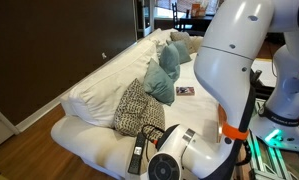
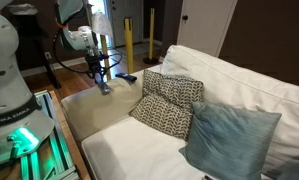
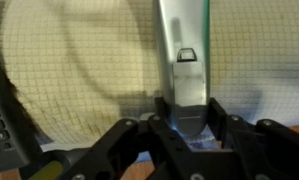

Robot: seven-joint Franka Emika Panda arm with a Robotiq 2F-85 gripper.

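A slim silver bar (image 3: pixel 183 45) with a teal edge, perhaps a remote, runs up from my gripper in the wrist view. The fingers close on its near end, and cream sofa fabric lies beneath. In exterior view 2, my gripper (image 2: pixel 102 78) is low over the far end of the sofa, with the grey bar (image 2: pixel 104 88) under it. The arm hides the fingertips in exterior view 1. Whether the bar still touches the fabric, I cannot tell.
A black remote-like object (image 1: pixel 137 155) lies on the sofa close beside the gripper; its perforated or buttoned face (image 3: pixel 1 122) shows at the wrist view's left. Patterned cushions (image 2: pixel 167 100) and a blue-grey cushion (image 2: pixel 229 137) rest along the backrest. The seat's front is clear.
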